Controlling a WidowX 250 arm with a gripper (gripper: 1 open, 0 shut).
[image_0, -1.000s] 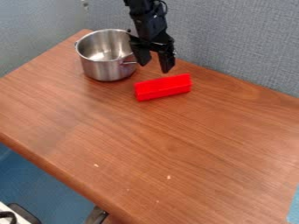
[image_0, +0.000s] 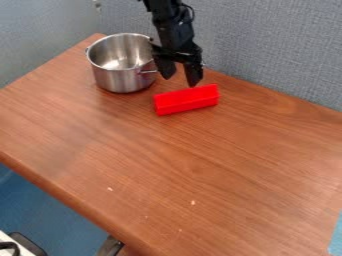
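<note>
My black gripper (image_0: 179, 72) hangs over the back of the wooden table, its two fingers spread apart with nothing seen between them. It is beside the right side of a steel pot (image_0: 118, 70), near the pot's handle. A red rectangular block (image_0: 186, 99) lies on the table just below and in front of the gripper.
The table (image_0: 160, 180) is clear across its front and right. A grey padded wall stands behind it. Blue floor shows at the lower left, with some dark and metal parts at the bottom edge.
The gripper has shifted very slightly; the pot and red block stay where they were.
</note>
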